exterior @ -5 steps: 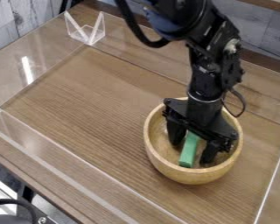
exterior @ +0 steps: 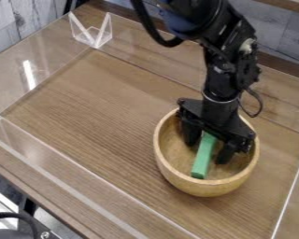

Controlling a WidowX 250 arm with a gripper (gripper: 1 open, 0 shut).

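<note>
A tan round bowl (exterior: pixel 177 178) sits on the wooden table at the right front. A green elongated object (exterior: pixel 202 162) lies inside it, tilted lengthwise. My black gripper (exterior: pixel 212 136) reaches down from the top into the bowl, around the upper part of the green object. Its fingertips are dark and crowded against the bowl's interior, so I cannot tell whether it is shut on the object.
Bare wooden table (exterior: pixel 83 121) fills the left and middle. A white wire-like stand (exterior: pixel 92 30) is at the back left. A wall runs along the back right, and dark cables lie at the lower left corner.
The arm and gripper have risen slightly over the last second. The bowl and green object look nearly unchanged.
</note>
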